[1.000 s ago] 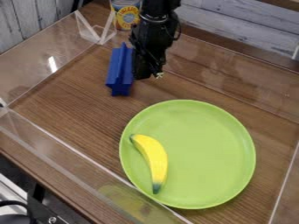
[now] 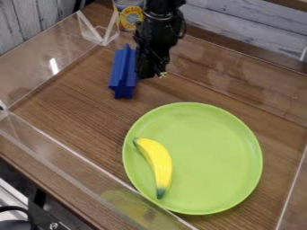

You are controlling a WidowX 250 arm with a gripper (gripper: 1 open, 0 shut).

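My black gripper [image 2: 153, 63] hangs at the upper middle, just right of a blue block-like object [image 2: 122, 74] with a ridged shape. Its fingertips are dark and small, and a small pale bit shows near them; whether they touch the blue object is unclear. A green plate [image 2: 206, 171] fills the lower right, with a yellow banana [image 2: 156, 166] on its left side.
A can [image 2: 129, 15] with a yellow label stands at the back, left of the arm. Clear plastic walls line the left side, and a pale wooden wall [image 2: 252, 22] runs along the back. The wooden surface [image 2: 72, 112] is clear at left and right of centre.
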